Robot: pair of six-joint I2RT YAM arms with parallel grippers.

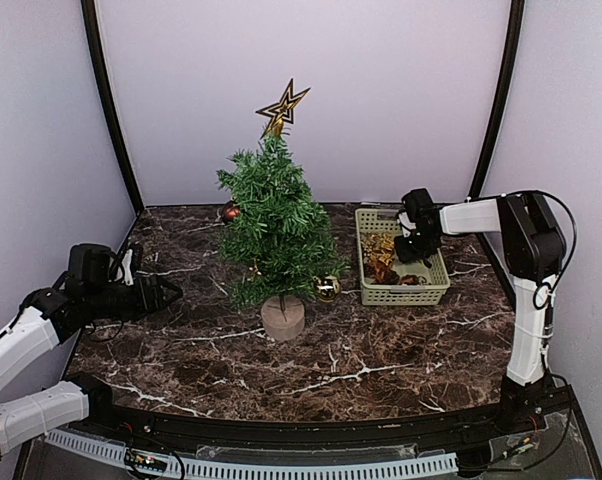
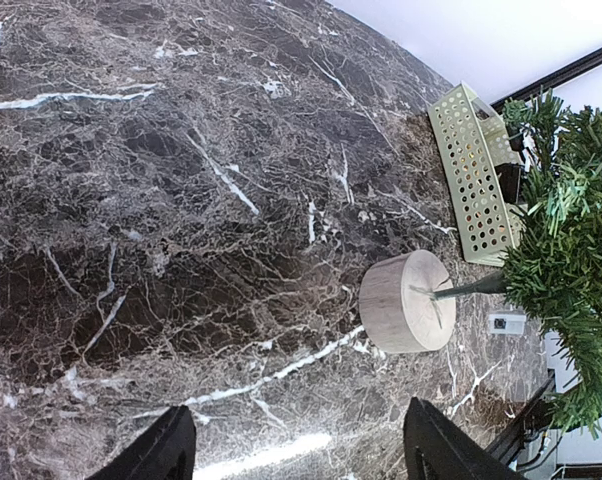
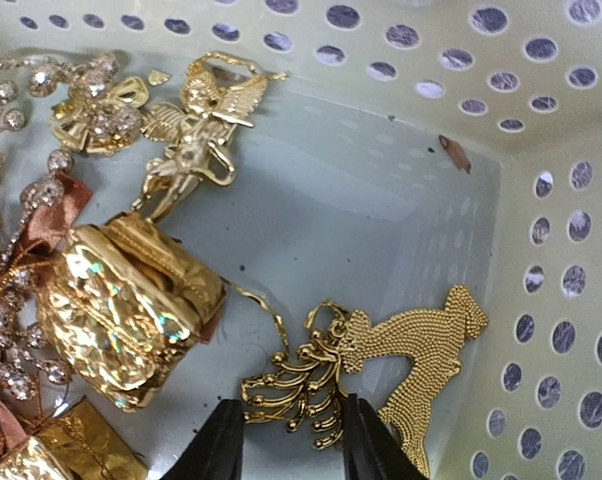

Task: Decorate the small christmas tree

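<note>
The green tree [image 1: 273, 210] stands mid-table on a wooden base [image 2: 406, 305], with a gold star [image 1: 283, 105] on top and red and gold baubles on it. My right gripper is inside the basket [image 1: 405, 295], its fingers part open at a gold reindeer ornament [image 3: 411, 350], over its antlers; whether they touch it I cannot tell. A gold angel [image 3: 199, 125], a shiny gold parcel [image 3: 121, 305] and silver bead sprigs lie there too. My left gripper stands open above bare table, left of the tree.
Marble table [image 1: 361, 370] is clear in front of the tree and basket, and around the left gripper. Walls close the back and both sides. The tree's branches reach close to the basket's left side.
</note>
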